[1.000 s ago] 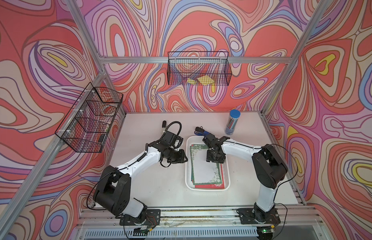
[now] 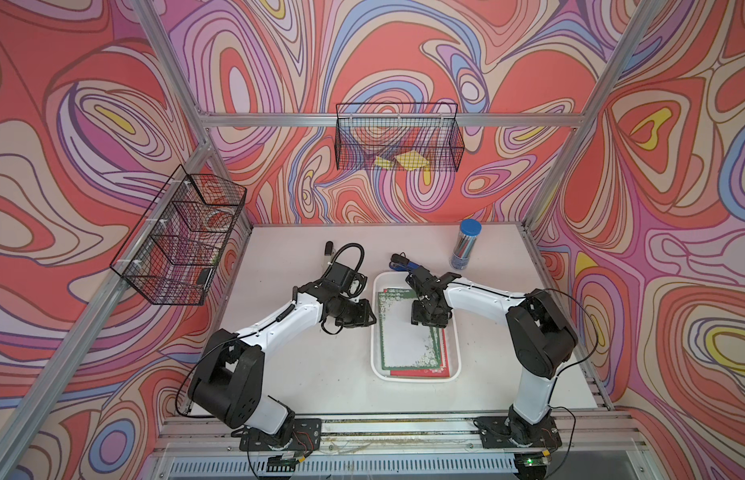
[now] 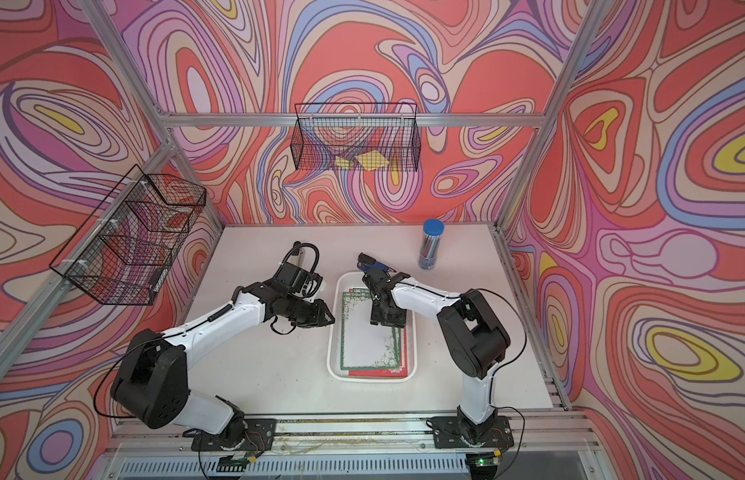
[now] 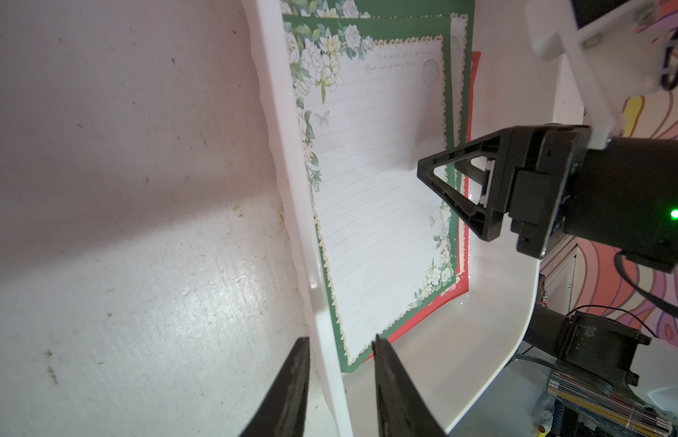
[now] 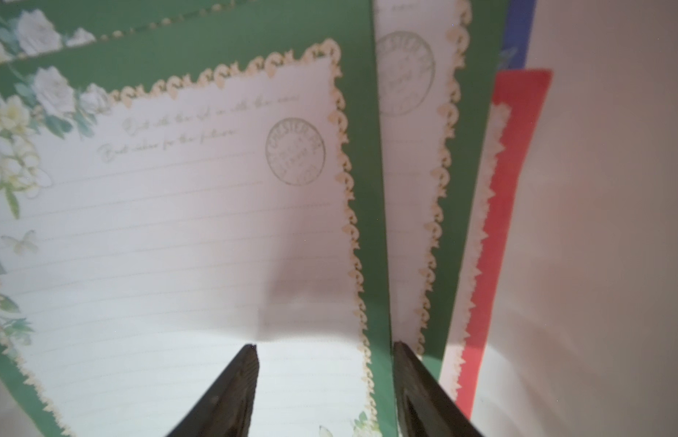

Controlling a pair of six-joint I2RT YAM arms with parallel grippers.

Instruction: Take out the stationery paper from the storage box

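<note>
The white storage box (image 2: 455,344) lies on the table, holding a stack of stationery papers. On top is a white lined sheet (image 4: 382,218) with a green flowered border; another green-bordered sheet (image 5: 412,182) and a red-edged one (image 5: 497,218) show at its right side. My left gripper is shut on the box's left wall, one finger on each side of it. Inside the box, low over the top sheet's right part, my right gripper is part open, its right fingertip by that sheet's edge. Nothing shows held between its fingers; contact with the paper is hard to tell.
A clear jar with a blue lid (image 2: 463,244) stands at the back right. Behind the box lies a dark blue object (image 2: 404,263). Wire baskets hang on the back (image 2: 399,142) and left. The table in front and to the left is bare.
The top sheet has slid slightly left toward the box's left wall since one second ago, and my right gripper shifted slightly left too. My left gripper stays at the wall.
</note>
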